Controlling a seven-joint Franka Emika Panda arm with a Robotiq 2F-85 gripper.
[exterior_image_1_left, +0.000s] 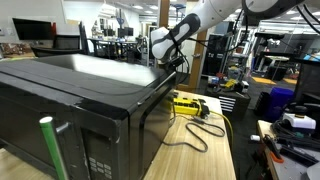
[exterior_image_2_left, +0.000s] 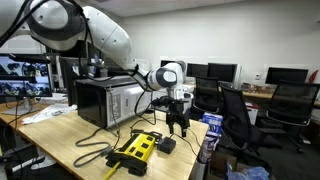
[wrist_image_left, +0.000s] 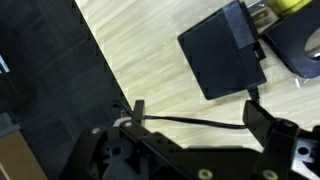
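My gripper is open over the table, with nothing held between its fingers. In the wrist view a small black square block (wrist_image_left: 222, 54) lies on the light wood ahead of the fingertips, towards the upper right. A thin dark cable crosses the gap between the fingers. From the second exterior view, my gripper (exterior_image_2_left: 177, 127) hangs above the table close to the black block (exterior_image_2_left: 166, 144). A yellow-and-black device (exterior_image_2_left: 134, 152) lies beside that block. The first exterior view shows the yellow device (exterior_image_1_left: 188, 104) too, and the white arm above the table's far end.
A large black microwave-like box (exterior_image_1_left: 105, 95) takes up much of the table and blocks part of the first exterior view. Loose grey cable (exterior_image_2_left: 92, 153) curls over the wood. Office chairs (exterior_image_2_left: 240, 120) stand just past the table edge. Bare wood (exterior_image_2_left: 60, 130) shows at the near left.
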